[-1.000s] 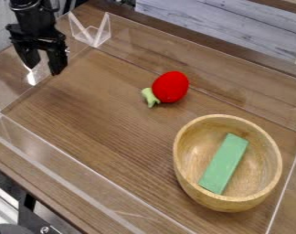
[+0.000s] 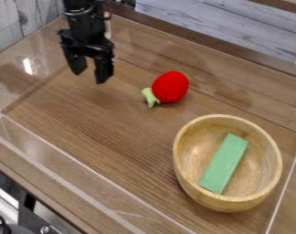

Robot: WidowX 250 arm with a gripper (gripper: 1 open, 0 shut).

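Note:
My black gripper (image 2: 89, 66) hangs over the wooden table at the upper left, open, with nothing visible between its fingers. To its right lie a red round object (image 2: 172, 86) and a small light-green item (image 2: 151, 97) touching or just beside it. A large yellow bowl (image 2: 194, 174) at the lower right holds a green rectangular block (image 2: 224, 162).
The middle and lower left of the wooden table (image 2: 89, 155) are clear. The table's edge runs along the far left, with cables at the lower left corner.
My gripper has moved steadily to the right from the far left edge, toward the red object. The objects and bowl are unchanged.

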